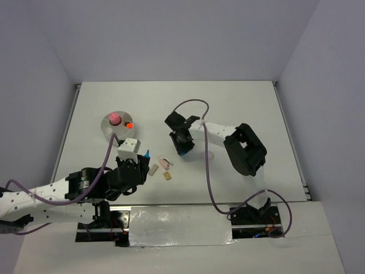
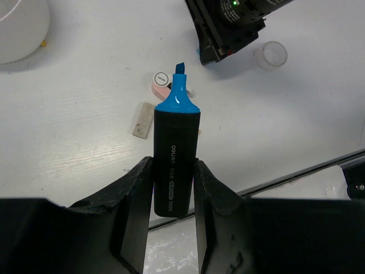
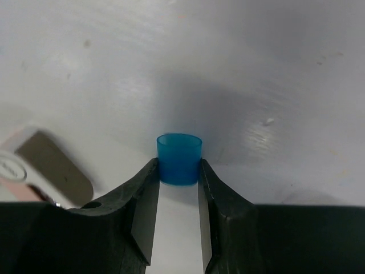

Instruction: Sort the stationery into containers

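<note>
Uncapped, a black highlighter with a blue tip [image 2: 176, 142] stands upright in my left gripper, which is shut on its black body. A blue cap [image 3: 179, 158] sits between the fingertips of my right gripper, shut on it close over the table. From above, that right gripper [image 1: 183, 149] mostly covers the cap. A white round container [image 1: 118, 131] at the far left holds a pink item [image 1: 114, 119] and an orange one [image 1: 129, 125]. Between the two grippers lie a pink-and-white correction tape [image 1: 165, 162] and an eraser [image 1: 153, 169].
A small yellowish block [image 1: 167, 176] lies in front of the correction tape. A clear round piece [image 2: 271, 55] rests on the table beside the right gripper. The table's back and right side are clear.
</note>
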